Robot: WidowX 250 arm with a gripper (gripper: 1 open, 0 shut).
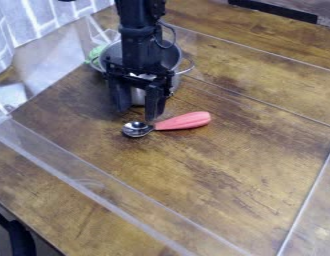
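Observation:
My black gripper (140, 98) hangs over the table just behind and above a spoon with a metal bowl (136, 129) and pink handle (184, 120), which lies flat on the wood. The fingers point down and look apart, with nothing seen between them. A silver pot (112, 56) stands behind the gripper, partly hidden by it, with something green at its left.
The wooden table (235, 170) is clear to the right and front. Clear plastic edges run along the left and right sides, and a white cloth (28, 30) is at the back left.

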